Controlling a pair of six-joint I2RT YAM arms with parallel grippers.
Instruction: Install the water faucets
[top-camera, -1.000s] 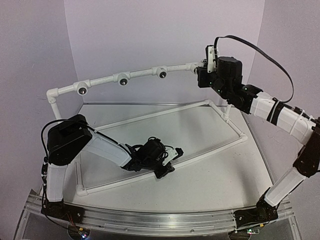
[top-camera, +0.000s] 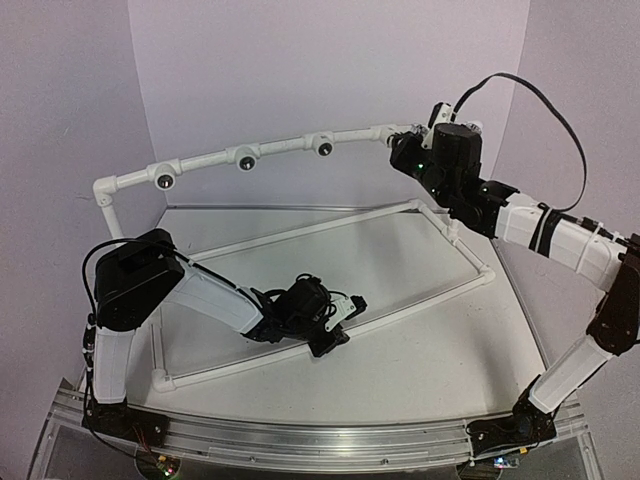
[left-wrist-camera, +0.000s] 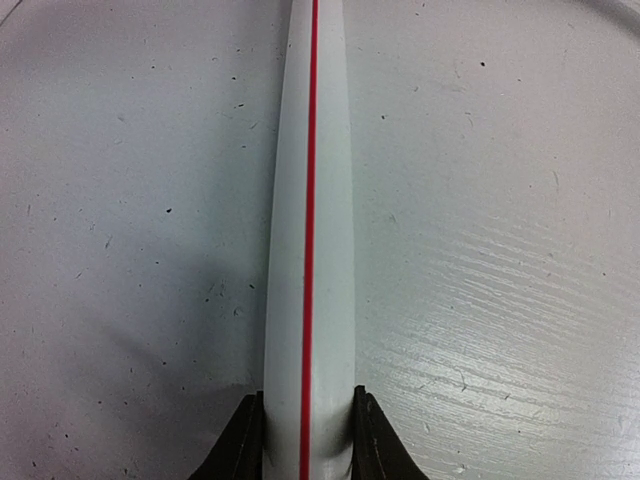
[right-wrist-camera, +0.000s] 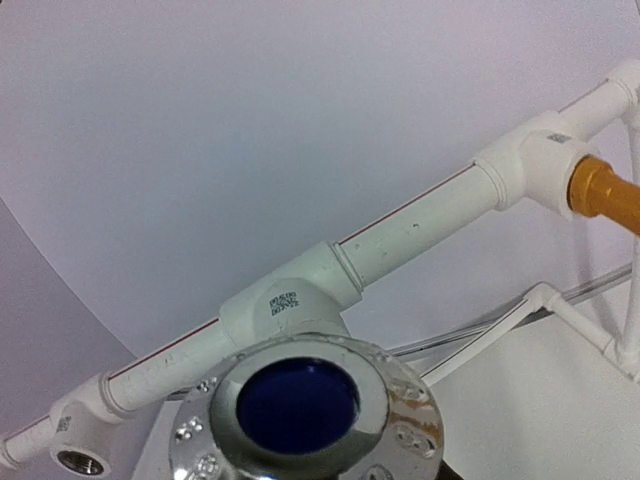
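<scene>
A white pipe rack carries a top pipe (top-camera: 290, 143) with several tee outlets, three showing bare dark openings in the top view. My left gripper is shut on the lower frame's white, red-striped pipe (left-wrist-camera: 330, 250). My right gripper (top-camera: 398, 150) is up at the top pipe's right end. In the right wrist view a chrome faucet handle (right-wrist-camera: 205, 410) with a blue cap fills the lower middle, in front of a tee (right-wrist-camera: 285, 285); the fingers are mostly hidden, so their state is unclear. An orange fitting (right-wrist-camera: 605, 195) sits in another tee.
The lower pipe frame (top-camera: 310, 227) lies on the white board (top-camera: 420, 355). Grey walls enclose the back and sides, and an aluminium rail (top-camera: 300, 435) runs along the front edge. The middle of the board right of my left gripper is clear.
My right gripper and wrist have tilted and shifted slightly at the top pipe's right end, with its cable loop moving right. The left arm is unchanged.
</scene>
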